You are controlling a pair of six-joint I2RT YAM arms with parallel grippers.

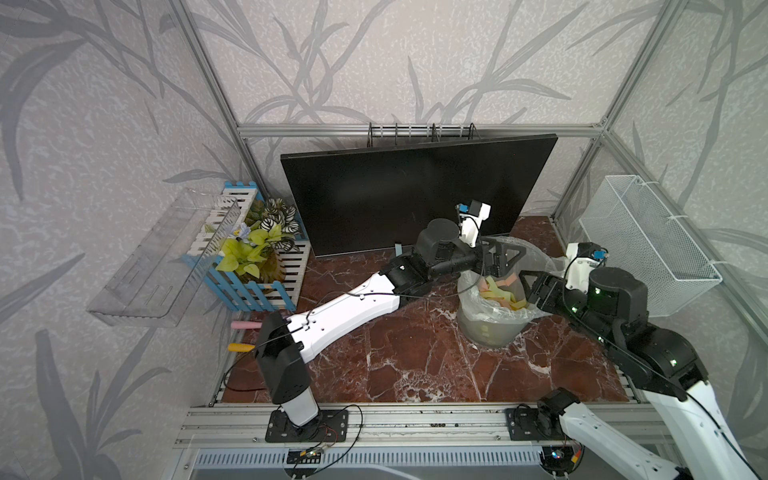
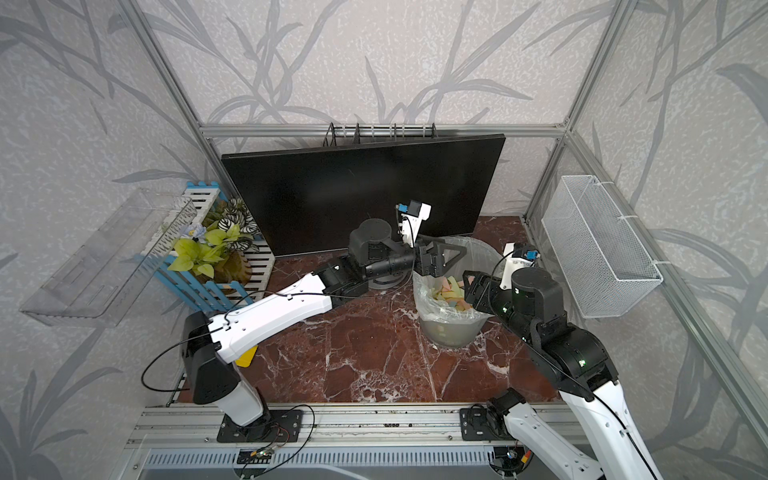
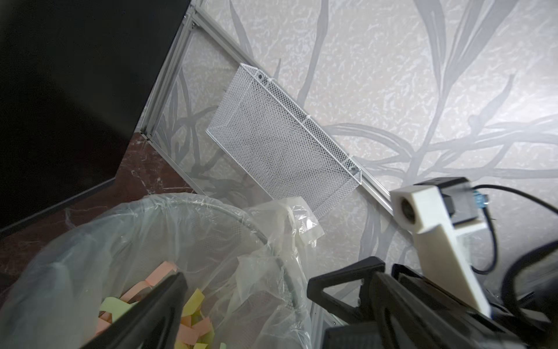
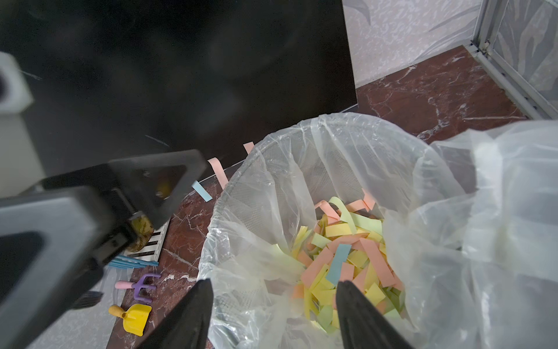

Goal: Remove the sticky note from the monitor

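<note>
The black monitor (image 1: 400, 192) stands at the back. Along its lower edge in the right wrist view are a blue strip (image 4: 201, 190) and a curled pink strip (image 4: 218, 172), with the tip of another pink strip (image 4: 248, 147) by the bin rim. My left gripper (image 1: 505, 260) is open over the bin (image 1: 488, 332), nothing between its fingers. My right gripper also hangs at the bin, its fingers (image 4: 187, 314) apart and empty. Pink, yellow, green and blue notes (image 4: 343, 261) lie heaped inside the bag-lined bin.
A white mesh basket (image 1: 652, 240) hangs on the right wall. At left are a clear tray (image 1: 164, 264), a blue-and-white planter (image 1: 272, 280) and garden tools, including a yellow scoop (image 4: 136, 320). The front middle of the table is clear.
</note>
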